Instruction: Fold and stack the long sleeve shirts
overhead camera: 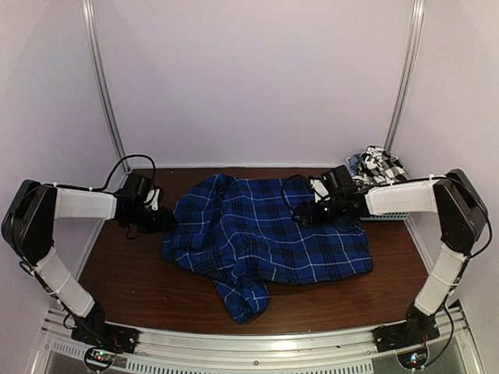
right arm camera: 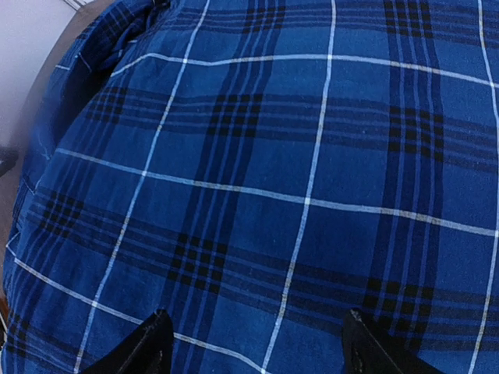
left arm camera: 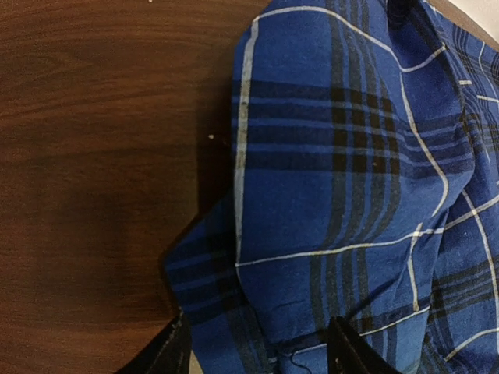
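Observation:
One blue plaid shirt (overhead camera: 269, 230) lies spread on the wooden table, bunched along its left side, with one end sticking out toward the front edge. My left gripper (overhead camera: 170, 221) is at the shirt's left edge in the top view. Its fingers (left arm camera: 171, 351) stand apart over the cloth in the left wrist view, gripping nothing. Over the right half of the shirt is my right gripper (overhead camera: 300, 214); in the right wrist view its fingers (right arm camera: 148, 347) are apart too, with flat plaid cloth below them. The right arm covers the shirt's upper right corner in the top view.
A basket (overhead camera: 386, 216) holding black-and-white checked cloth (overhead camera: 382, 165) stands at the back right, partly behind the right arm. Bare table (overhead camera: 129, 284) shows at the front left and along the front right. Walls close in the sides and back.

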